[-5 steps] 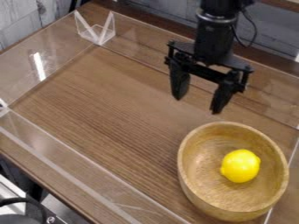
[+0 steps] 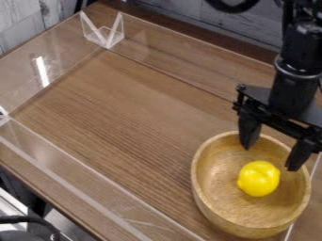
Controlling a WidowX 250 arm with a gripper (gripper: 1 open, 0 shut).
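Note:
My black gripper [image 2: 272,141] hangs at the right over a tan oval bowl [image 2: 208,179], its two fingers apart with nothing between them. In the bowl, below the fingers, lies a yellow round object [image 2: 259,178]. The gripper stands above it, toward the bowl's back rim.
Bare wooden table [image 2: 113,132] fills the left and middle, with free room there. A clear, V-shaped plastic piece [image 2: 101,28] stands at the back left. The table's edge runs along the left.
The gripper has moved toward the front right and down, from behind the bowl to over it. The bowl and yellow object have not visibly moved.

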